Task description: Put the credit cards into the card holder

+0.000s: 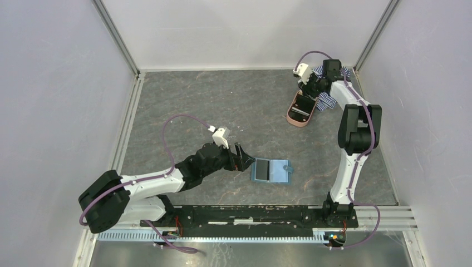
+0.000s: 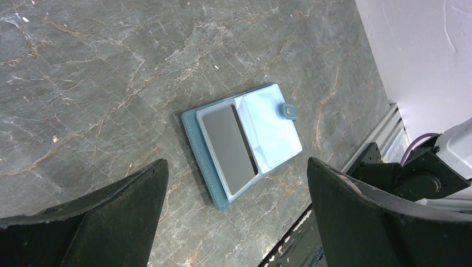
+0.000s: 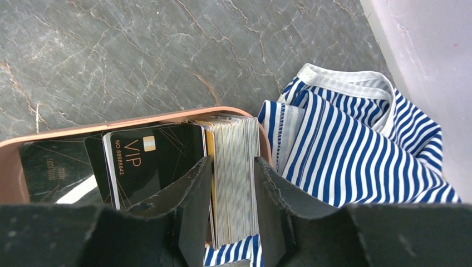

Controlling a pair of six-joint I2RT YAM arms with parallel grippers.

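The blue card holder (image 2: 197, 139) lies opened flat near the table's front, its clear pocket showing a grey panel on one side and a pale one on the other. Beside it, my left gripper is open and empty. At the back right, a pinkish-brown tray (image 3: 67, 132) contains credit cards: black ones lying flat, one marked VIP (image 3: 161, 158), and a dense stack (image 3: 236, 172) on edge at one end. My right gripper is open at that stack, its fingers apart on either side of it. Whether they touch the cards I cannot tell.
A blue-and-white striped cloth (image 3: 345, 142) lies crumpled against the tray's stack end, close to the right-hand wall (image 3: 428, 67). Bare grey marble tabletop (image 1: 211, 100) fills the middle and the left of the workspace.
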